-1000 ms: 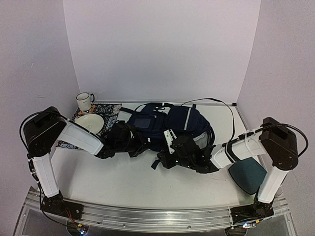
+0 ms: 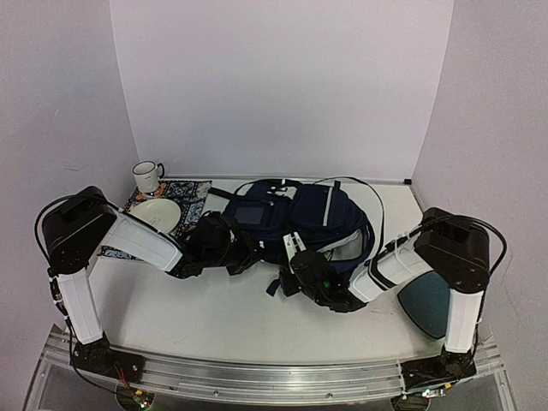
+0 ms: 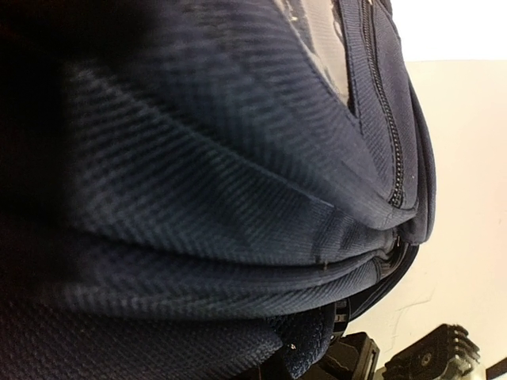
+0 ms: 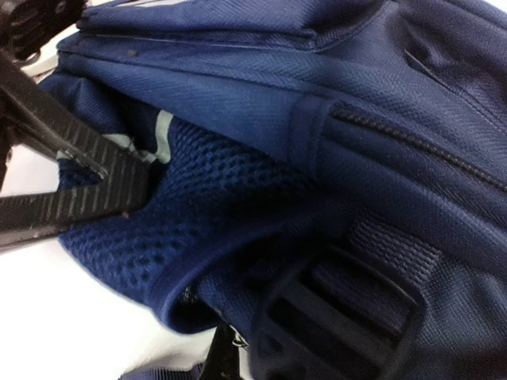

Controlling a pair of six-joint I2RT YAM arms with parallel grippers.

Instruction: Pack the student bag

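Observation:
A navy-blue backpack point(image 2: 321, 205) lies at the back middle of the table, a pale opening showing at its right. The left gripper point(image 2: 246, 259) is at its front left edge. In the right wrist view black ribbed fingers point(image 4: 87, 194) press against the mesh side pocket point(image 4: 230, 174); whether cloth is pinched there is unclear. My right gripper point(image 2: 288, 264) sits at the bag's front edge, close to the left one; its fingers are hard to make out. Dark fabric point(image 3: 198, 182) fills most of the left wrist view. A black buckle point(image 4: 337, 317) hangs near the pocket.
A white mug point(image 2: 146, 176) and a plate point(image 2: 157, 215) stand on a patterned mat point(image 2: 190, 190) at the back left. A dark teal flat item point(image 2: 425, 305) lies at the right, near the right arm. The table's front middle is clear.
My right arm has shifted left, its gripper staying near the bag's front edge. The thin black loop behind the bag's right side has drawn left. The left arm has stayed put.

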